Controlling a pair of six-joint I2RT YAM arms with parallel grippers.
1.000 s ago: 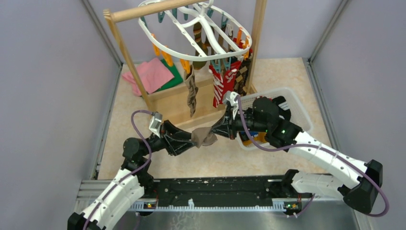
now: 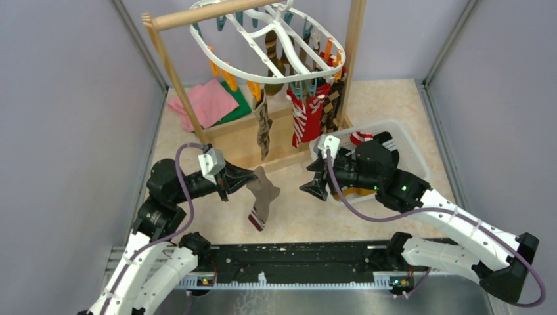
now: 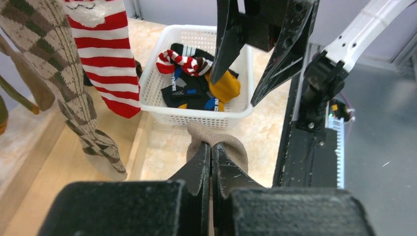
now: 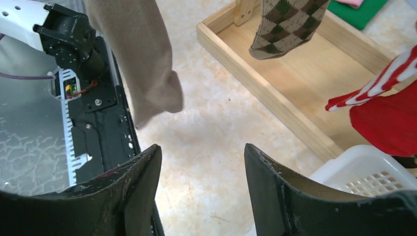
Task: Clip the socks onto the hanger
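A beige-grey sock (image 2: 263, 200) with a striped end dangles from my left gripper (image 2: 251, 176), which is shut on it, the cloth bunched at its fingertips in the left wrist view. My right gripper (image 2: 312, 178) stands open to the sock's right, empty. Above, a white hanger (image 2: 249, 70) with orange and teal clips carries several socks, among them a checked sock (image 3: 74, 98) and a red striped sock (image 3: 108, 69).
A white basket (image 2: 414, 151) with more socks sits at the right. A wooden tray (image 2: 236, 144) lies under the hanger, pink and green cloths (image 2: 203, 102) behind it. The front middle counter is clear.
My left gripper shut on the sock and moved left and toward the hanger's left side, the sock now hanging. My right gripper let go and drew back to the right.
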